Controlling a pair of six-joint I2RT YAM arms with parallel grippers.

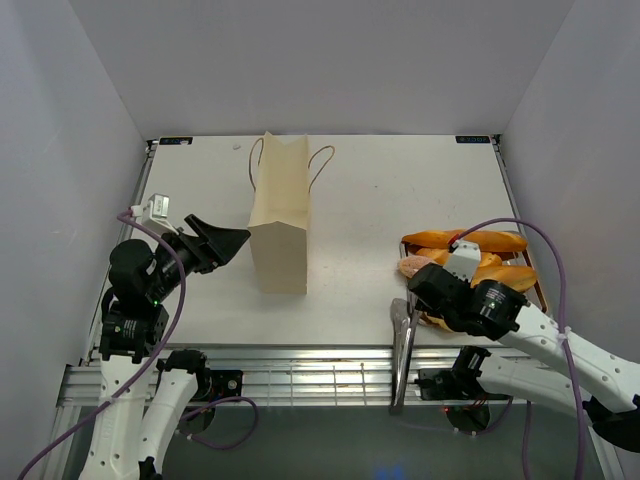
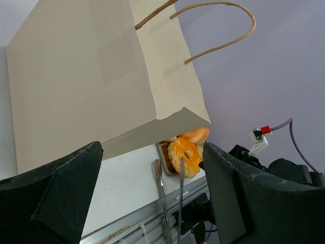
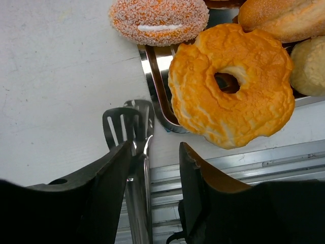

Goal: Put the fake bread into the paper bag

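The cream paper bag [image 1: 280,220] stands upright at centre left, its mouth open and two cord handles up. My left gripper [image 1: 222,228] is open beside the bag's left side, nothing between its fingers; the bag's wall [image 2: 81,81] fills much of the left wrist view. Fake breads lie in a tray at right: a ring bread [image 3: 231,86], a sugar-coated bread [image 3: 158,20] and long loaves [image 1: 490,240]. My right gripper is by the tray's near left corner, fingers apart. Metal tongs [image 3: 137,198] run between them, clear of the right finger; contact with the left is unclear.
The metal tray's rim [image 3: 157,86] borders the ring bread. Past the table's front edge runs a metal rail [image 1: 300,370], which the tongs cross. White table surface [image 1: 360,210] between bag and tray is clear. Grey walls stand on both sides.
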